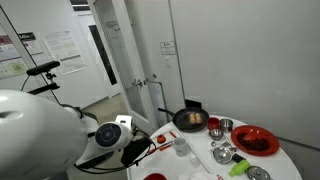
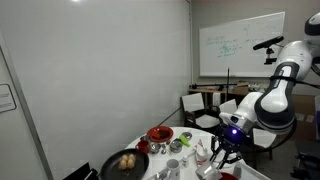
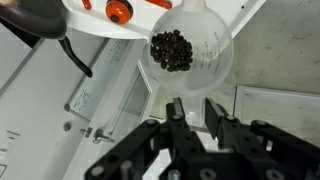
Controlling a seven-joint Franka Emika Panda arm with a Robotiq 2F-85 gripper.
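Observation:
In the wrist view, a translucent container [image 3: 212, 62] holds a patch of dark beans [image 3: 172, 52] against one side. My gripper is shut on the container's narrow end, with a dark finger on either side of it. The container is at the table's edge, partly over the floor. Exterior view 2 has the gripper [image 2: 229, 156] low at the near side of the table, and a pale, tilted shape beside it looks like the container [image 2: 207, 171]. From exterior view 1, the gripper [image 1: 134, 156] appears at the left table edge, where the container is hard to make out.
A black pan [image 1: 191, 120] with brown food lies at the back of the white table. Metal cups, a red plate [image 1: 255, 140] and a green item [image 1: 239, 168] sit to the right. A red bowl [image 1: 155, 177] is near the front. One round red object [image 3: 119, 11] lies close to the container.

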